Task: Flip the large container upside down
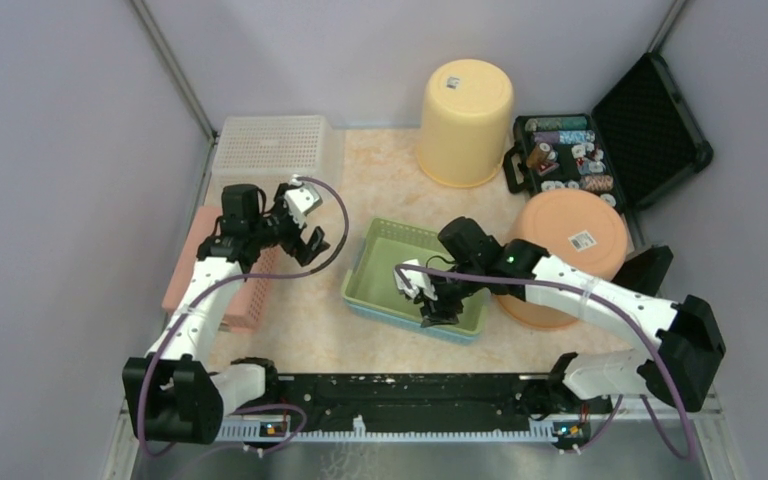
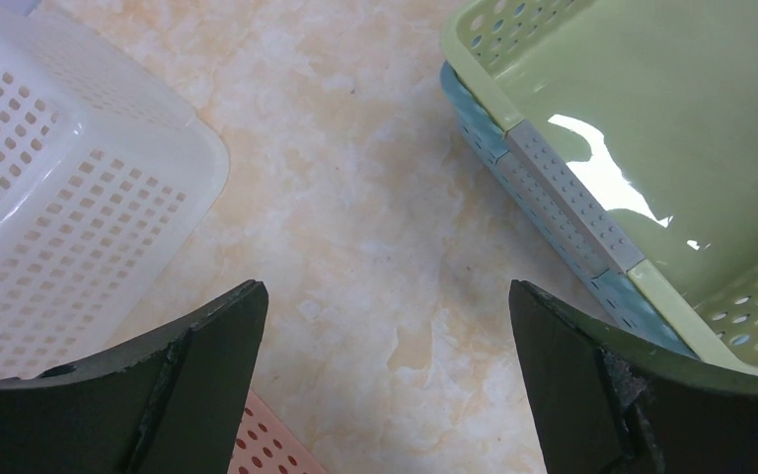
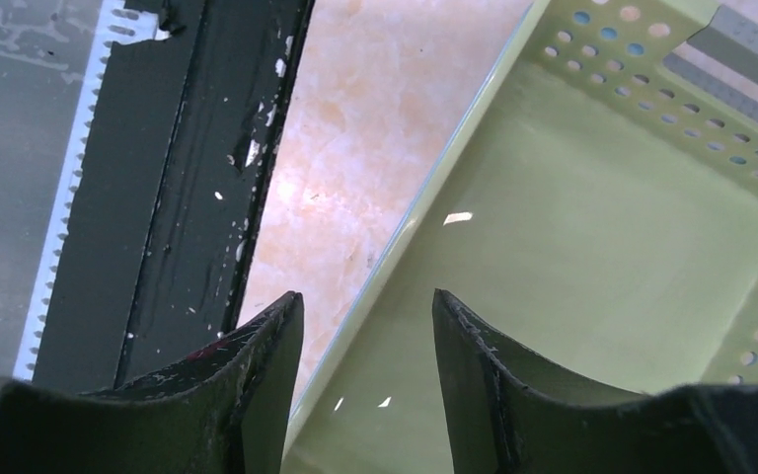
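The green container [image 1: 386, 290] lies open side up near the middle of the table, with a blue one [image 1: 375, 315] showing under its rim. Over its front rim hangs my right gripper [image 1: 432, 312], fingers parted. In the right wrist view the near rim [image 3: 410, 222] runs up between the fingers, apart from both as far as shows. Left of the container my left gripper [image 1: 318, 247] stands open and empty. The left wrist view has bare table between its fingers, and the container's grey-handled side [image 2: 572, 193] to the right.
A white perforated basket [image 1: 272, 145] and a pink one [image 1: 255, 290] occupy the left side. An upturned yellow bucket [image 1: 467, 120] stands at the back, an upturned orange tub [image 1: 575, 225] at right. Behind that lies an open black case [image 1: 650, 130]. Table is clear in front of the container.
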